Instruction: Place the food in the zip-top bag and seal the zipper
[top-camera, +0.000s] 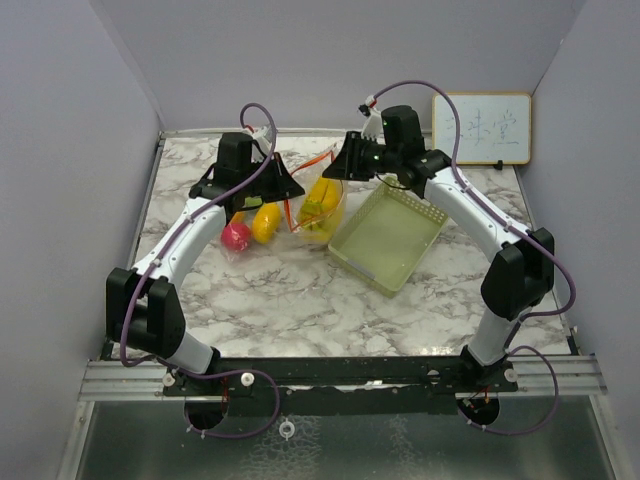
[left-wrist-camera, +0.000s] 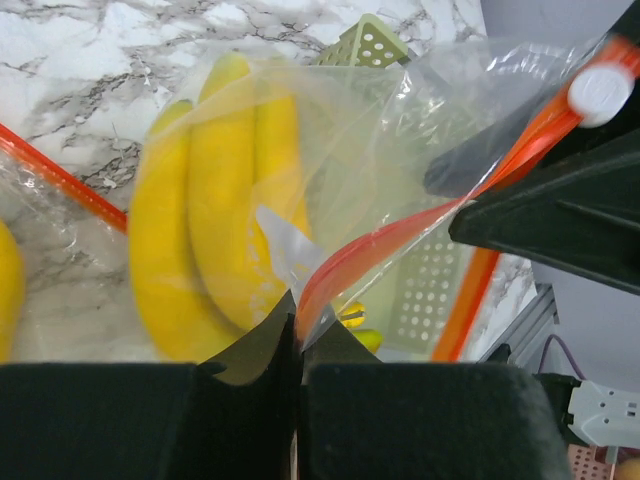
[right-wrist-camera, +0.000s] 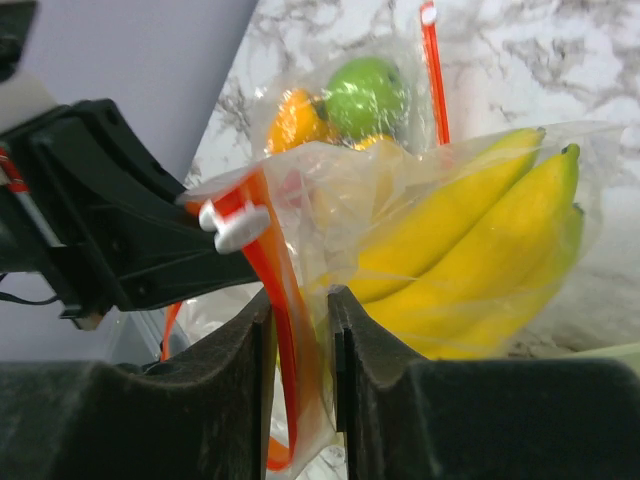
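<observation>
Several yellow bananas lie inside the clear zip bag, whose orange rim stands spread between my two grippers. My left gripper is shut on one side of that rim, the film pinched at its fingertips. On the opposite side, my right gripper has its fingers part open; the orange strip and clear film run between its fingers, closer to the left one. From above, the left gripper and right gripper face each other over the bag's mouth.
A second clear bag with a green fruit, an orange one and other food lies to the left; a yellow fruit and red one show there. Right of the bananas stands an empty green basket. The front marble table is clear.
</observation>
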